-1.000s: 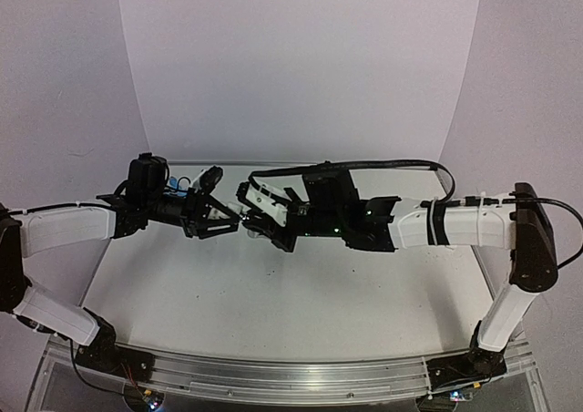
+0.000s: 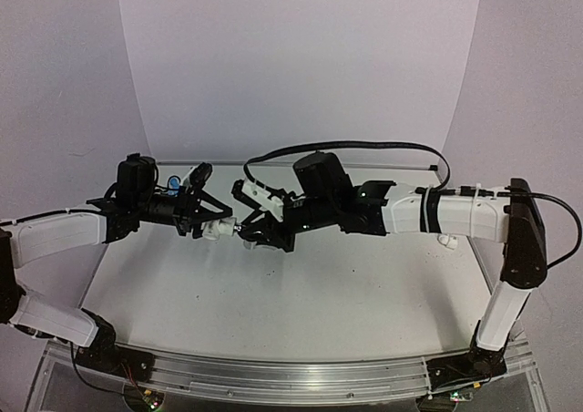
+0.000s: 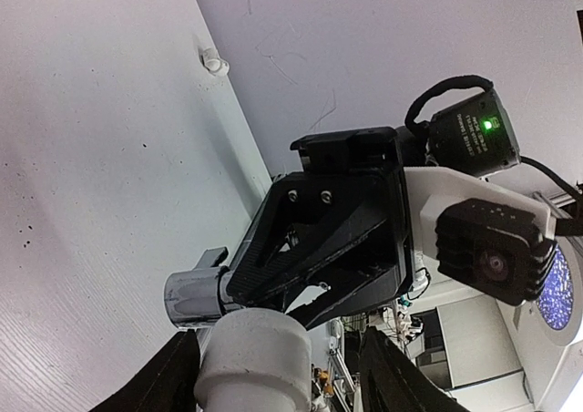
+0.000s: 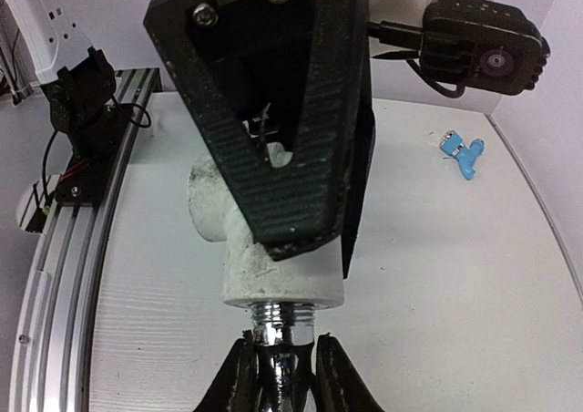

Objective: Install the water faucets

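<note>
In the top view, my two grippers meet left of centre above the table. A white pipe fitting [image 2: 215, 229] lies between the fingers of my left gripper [image 2: 219, 221]; whether they press on it is hidden. The left wrist view shows the fitting's round end [image 3: 254, 362] against one finger [image 3: 164, 380], with a gap to the other finger [image 3: 392, 375]. My right gripper is shut on a chrome faucet [image 4: 285, 341], close up in the right wrist view. The faucet points at the fitting's lower opening [image 4: 283, 284], with bright threads showing just below the rim.
A blue-handled faucet [image 4: 466, 154] lies on the far left of the table. Another white fitting [image 3: 215, 63] lies by the right edge. The front half of the table [image 2: 291, 312] is bare, bordered by a metal rail [image 2: 291, 371].
Both arms have shifted slightly left together. My left gripper has turned, and more of the white fitting shows in the top view. The right arm's upper part has risen a little.
</note>
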